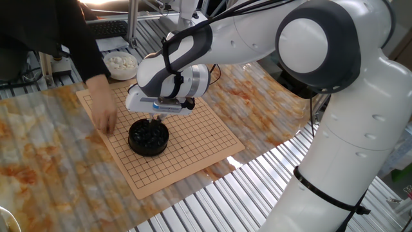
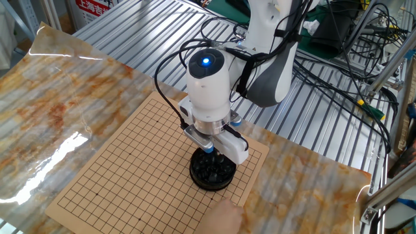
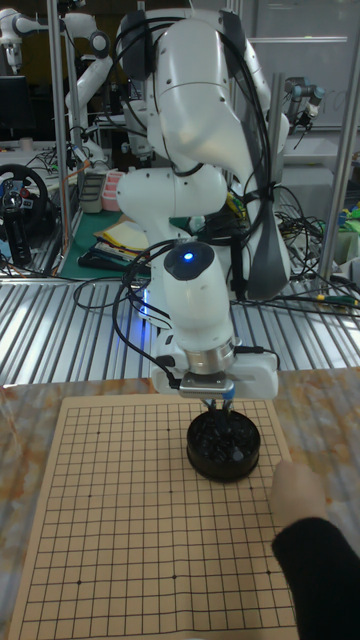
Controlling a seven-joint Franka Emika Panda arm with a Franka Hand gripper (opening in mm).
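A round black bowl filled with dark glossy stones stands on the tan grid board. Directly over the bowl is my gripper, pointing down, its fingertips at the level of the stones near the rim. From exterior view 2 the gripper's housing hides most of the fingers. They look close together in exterior view 3, but the dark stones behind them mask the gap and anything in it.
A person's hand is low over the board's edge, close beside the bowl. A tub of white stones stands beyond the board. Much of the board and the marbled tabletop is clear.
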